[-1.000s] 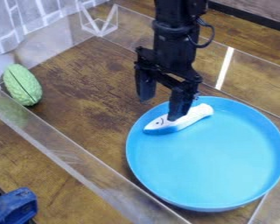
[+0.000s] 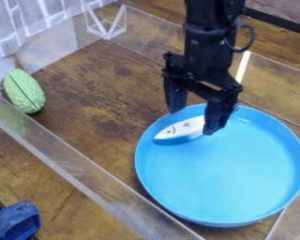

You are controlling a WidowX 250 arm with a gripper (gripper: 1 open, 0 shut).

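My gripper (image 2: 195,108) hangs open over the blue round tray (image 2: 221,183), its dark fingers reaching down on either side above a small white object (image 2: 179,132) with dark marks that lies in the tray's upper left. Whether the fingers touch it cannot be told; the right finger hides part of it.
A green oval object (image 2: 23,91) lies at the far left. A dark blue item (image 2: 15,220) sits at the bottom left. Clear strips or walls cross the wooden surface, which is bare left of the tray.
My gripper has come farther over the tray since about a second ago, its fingers now covering more of the white object.
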